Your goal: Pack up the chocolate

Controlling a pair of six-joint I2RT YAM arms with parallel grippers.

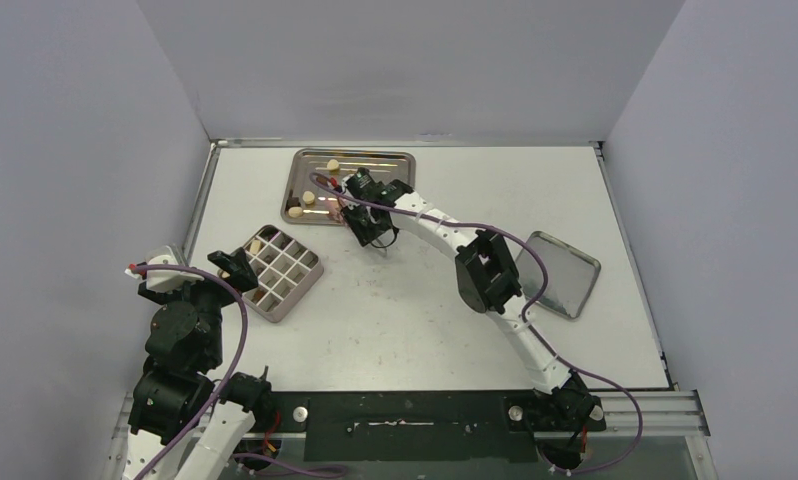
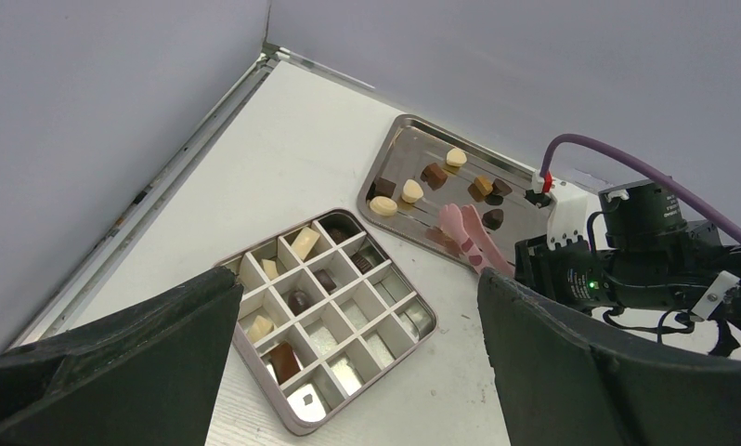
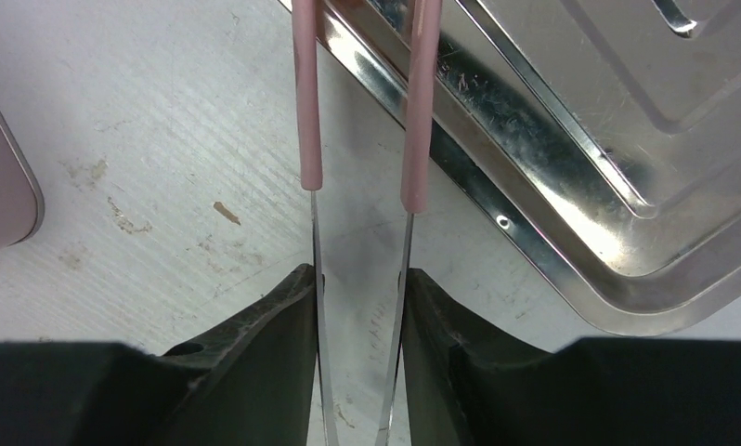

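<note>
A metal tray (image 2: 404, 153) at the back holds dark, caramel and white chocolates. The grid box (image 1: 310, 292) with white dividers has chocolates in some compartments and others empty. My right gripper, holding pink-tipped tongs, is part open over the tray's near edge; in the top view its body partly hides the tray. My left gripper (image 1: 225, 268) stands open at the box's left, its dark fingers framing the box in the left wrist view.
An empty metal tray (image 1: 565, 275) lies at the right of the table. The middle and front of the white table (image 1: 405, 340) are clear. Grey walls bound the sides and back.
</note>
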